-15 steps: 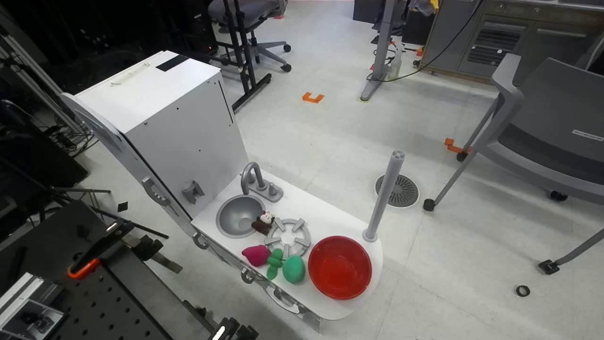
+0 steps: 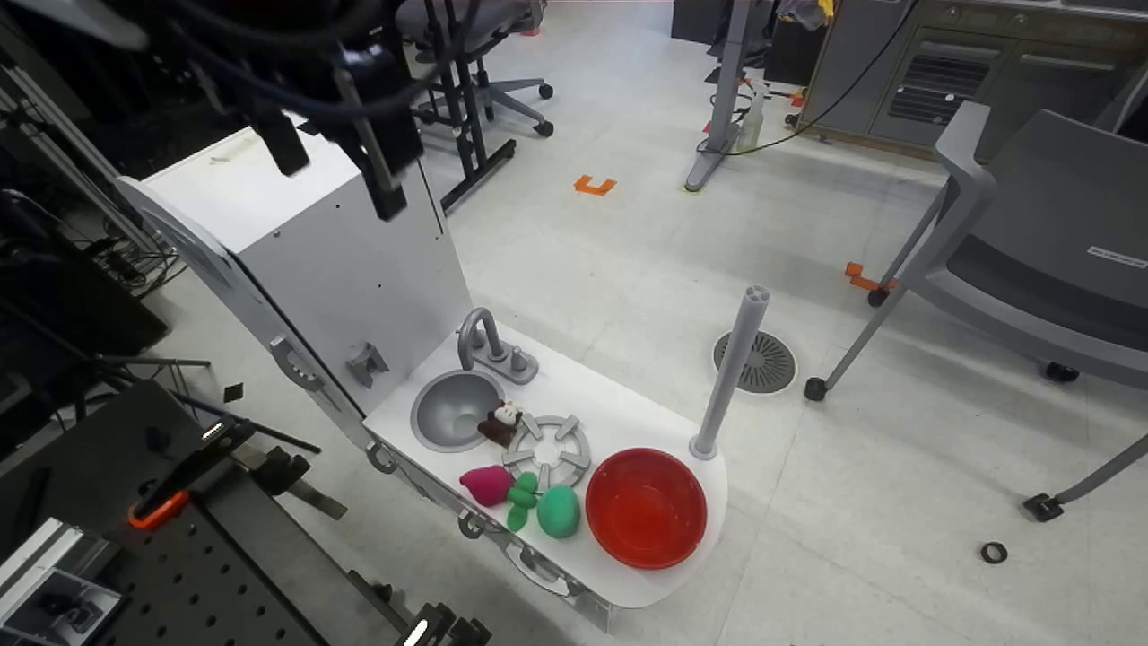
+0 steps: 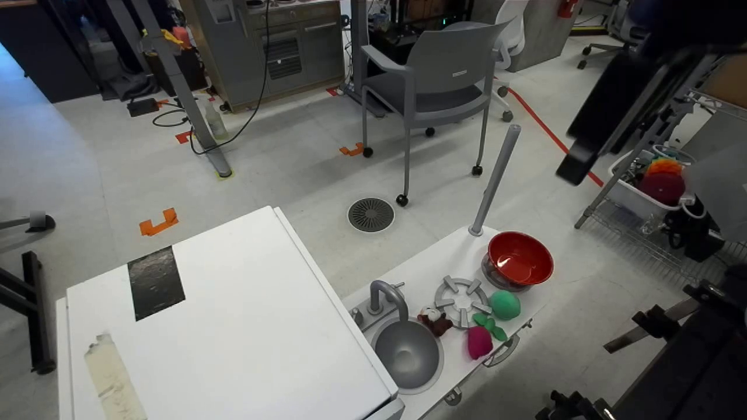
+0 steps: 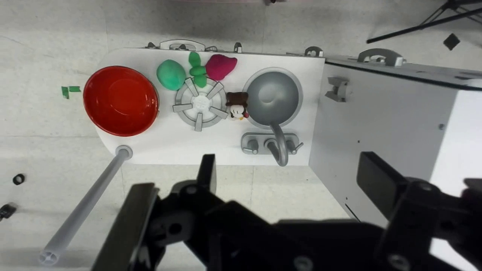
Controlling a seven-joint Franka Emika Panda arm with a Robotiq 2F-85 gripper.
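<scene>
My gripper stands open, its black fingers wide apart with nothing between them. It hangs high above the toy kitchen counter [image 4: 180, 151], blurred at the upper left in exterior view 1. A red bowl [image 4: 120, 100] occupies the counter's rounded end, empty as seen from above. Near it lie a green round toy [image 4: 171, 75], a magenta toy with a pointed end [image 4: 220, 67] and green leaf-like pieces [image 4: 197, 71]. Between the grey burner [image 4: 200, 103] and the empty sink [image 4: 274, 97] rests a small brown-and-white figure [image 4: 237, 105].
The tall white cabinet [image 2: 355, 269] walls off the sink end. A grey faucet [image 4: 281, 149] curves over the sink's rim. An upright grey post [image 2: 732, 371] rises beside the bowl. Bare counter shows between faucet and post.
In exterior view 1 my gripper has come into view at the upper left, in front of the cabinet's top. The things on the counter have not moved.
</scene>
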